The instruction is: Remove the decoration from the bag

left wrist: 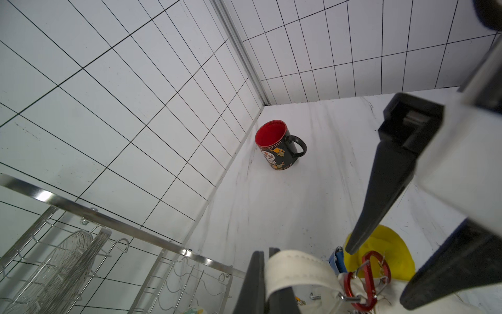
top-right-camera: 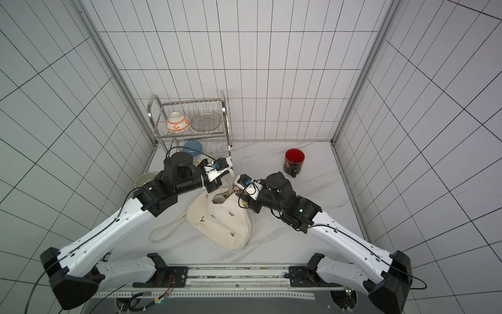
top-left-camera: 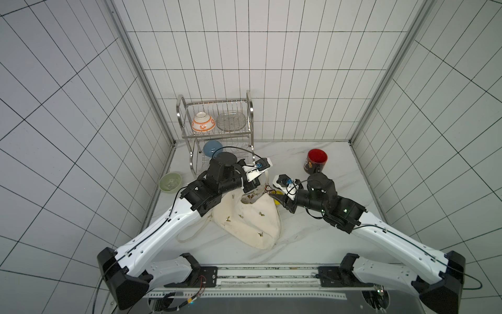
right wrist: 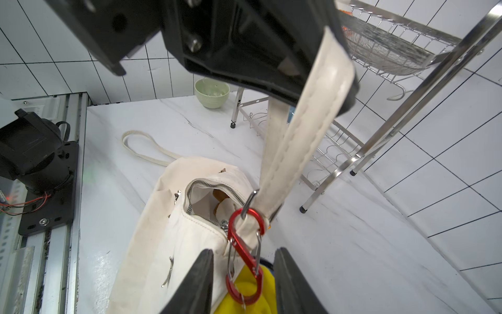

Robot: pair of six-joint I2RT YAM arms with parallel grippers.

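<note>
The cream bag (right wrist: 172, 230) lies on the table with its zip part open and its strap (right wrist: 308, 120) pulled upward. My left gripper is shut on that strap. From the strap's lower end hangs a red S-shaped carabiner (right wrist: 244, 246) with metal rings, and the yellow decoration (right wrist: 269, 287) is below it. My right gripper stands open, one finger (right wrist: 201, 280) on each side of the carabiner in the right wrist view. The left wrist view also puts the carabiner between my right fingers; contact cannot be made out.
A metal dish rack (top-left-camera: 251, 120) with bowls stands close behind the bag. The red and black mug (top-left-camera: 315, 161) is at the back right, and a green bowl (top-left-camera: 170, 182) at the left. Table on the right front is clear.
</note>
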